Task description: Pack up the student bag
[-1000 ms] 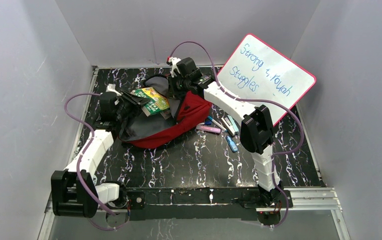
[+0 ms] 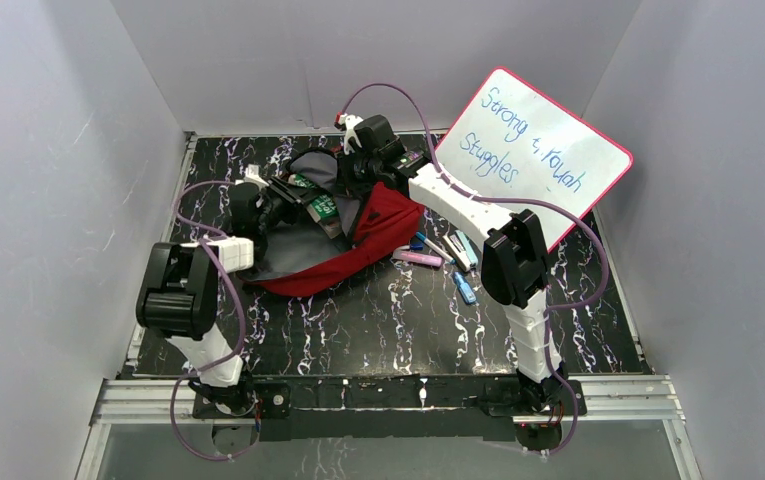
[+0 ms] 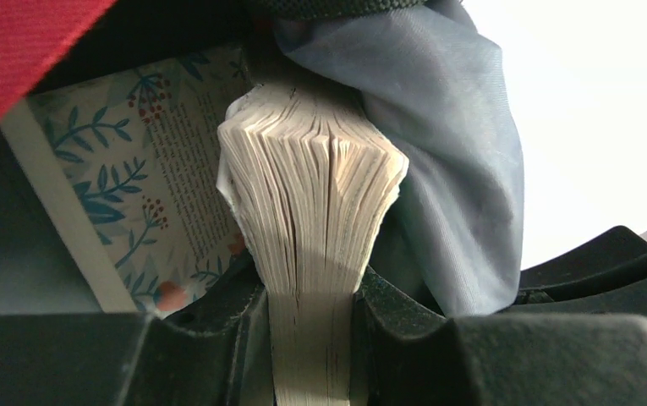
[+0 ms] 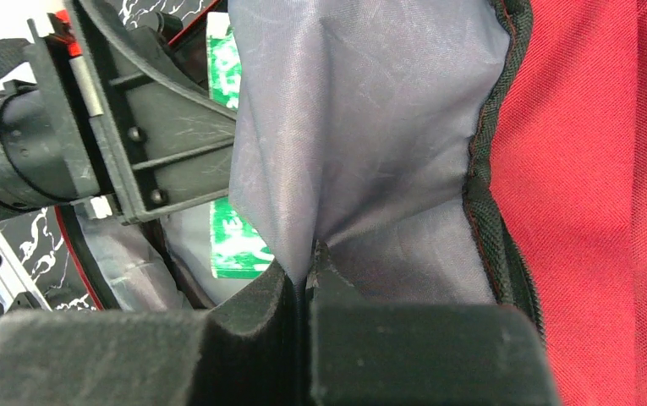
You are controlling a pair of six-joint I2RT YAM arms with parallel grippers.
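A red bag (image 2: 316, 275) with grey lining lies open in the top view. My left gripper is shut on a thick green-covered book, whose page edges (image 3: 311, 186) fill the middle of the left wrist view. In the right wrist view a strip of the green cover (image 4: 233, 241) shows; the rest is behind the bag's flap and the left fingers (image 4: 184, 156). My right gripper is shut on the grey lining flap (image 4: 370, 127), holding it up. Inside the bag lies a second book (image 3: 155, 169) with a leafy blue pattern.
Right of the bag lie a pink marker (image 2: 418, 258), a blue marker (image 2: 465, 289) and several other pens. A red-edged whiteboard (image 2: 533, 150) leans at the back right. The front of the dark marbled table (image 2: 378, 335) is clear.
My left gripper has carried the green book rightward and deeper into the bag, beneath the held flap, so less of its cover shows. The right arm has stayed still, keeping the flap.
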